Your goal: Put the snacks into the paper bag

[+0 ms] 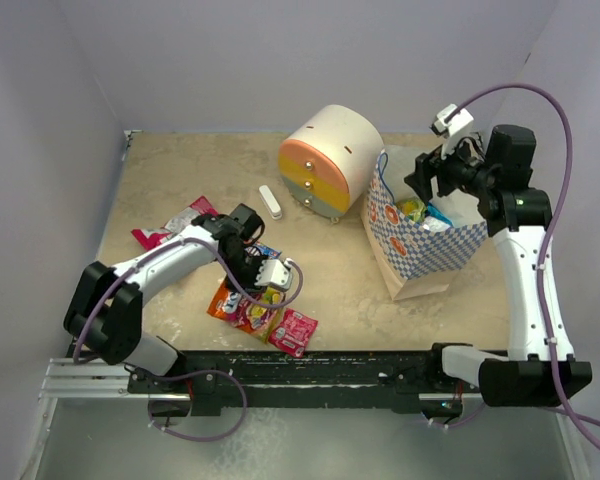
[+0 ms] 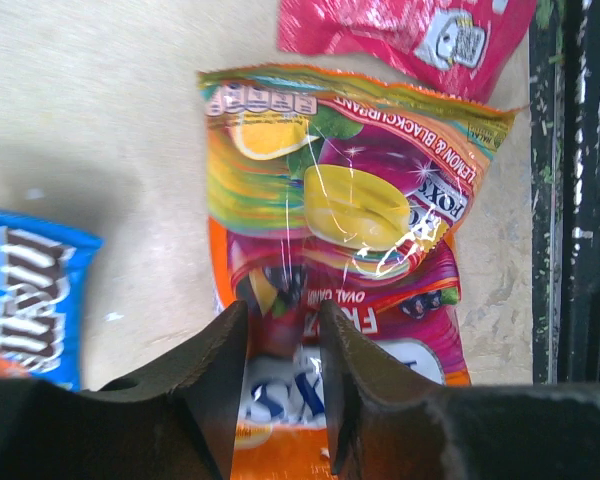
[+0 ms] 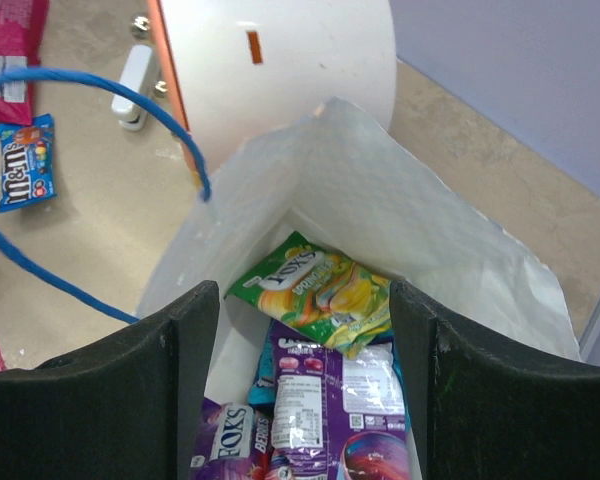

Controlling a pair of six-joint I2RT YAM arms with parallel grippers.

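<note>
Two Fox's pouches overlap at the front of the table: a yellow-red one (image 2: 355, 205) on top of an orange-purple one (image 2: 405, 350). Above them, my left gripper is part open; whether its tips touch the lower pouch cannot be told. A blue M&M's packet (image 2: 30, 295) lies to one side, a pink packet (image 2: 420, 35) on the other. In the right wrist view, my right gripper stands part open over the paper bag (image 3: 445, 225), nothing held. Inside are a green-yellow Fox's pouch (image 3: 320, 295) and purple packets (image 3: 325, 410).
Left of the paper bag stands a white cylinder with coloured drawers (image 1: 330, 160). A small white bar (image 1: 270, 201) lies near it. Further pink packets (image 1: 180, 222) are at the left, behind my left arm. The table between the pouches and the bag is clear.
</note>
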